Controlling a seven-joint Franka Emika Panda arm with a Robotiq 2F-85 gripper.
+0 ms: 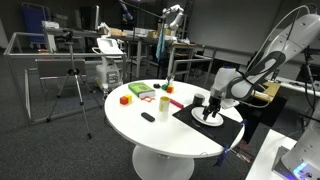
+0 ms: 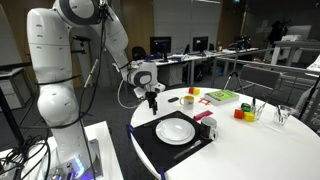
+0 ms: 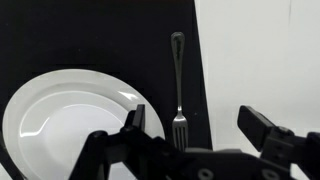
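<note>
A metal fork (image 3: 179, 80) lies on the black mat (image 3: 100, 35), its tines toward the bottom of the wrist view. To its left rests a white plate (image 3: 70, 110). My gripper is open above them, with one of its fingers (image 3: 128, 138) overlapping the plate's edge in the picture and the other over white tabletop. The fork's tines appear between the fingers, apart from both as far as I can tell. In exterior view 2, the plate (image 2: 174, 130) sits on the mat beside a knife (image 2: 188, 152).
A black-and-white mug (image 2: 209, 128) stands at the mat's edge. A yellow cup (image 1: 164, 104) and a small black object (image 1: 148, 117) are on the white round table (image 1: 130, 125). A green box (image 1: 140, 87) and colored blocks lie farther back. The table's left front is clear.
</note>
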